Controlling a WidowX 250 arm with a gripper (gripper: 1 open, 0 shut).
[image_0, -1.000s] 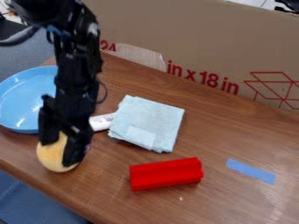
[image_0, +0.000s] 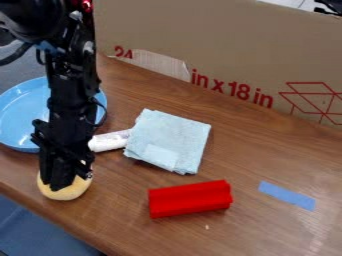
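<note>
The black arm reaches down at the left, its gripper (image_0: 64, 164) low over a pale yellow round object (image_0: 64, 190) near the table's front-left edge. The fingers cover the upper part of that object; whether they grip it I cannot tell. Behind the arm lies a blue plate (image_0: 22, 112). A white item (image_0: 110, 141), partly hidden by the gripper, lies to its right.
A folded light blue cloth (image_0: 168, 140) lies at the middle, with a red block (image_0: 189, 198) below it and blue tape (image_0: 286, 196) to the right. A cardboard box (image_0: 241, 55) stands behind. The table's right half is largely clear.
The gripper has shifted slightly and changed its angle over the yellow object, which stays in about the same place. The other objects have not moved.
</note>
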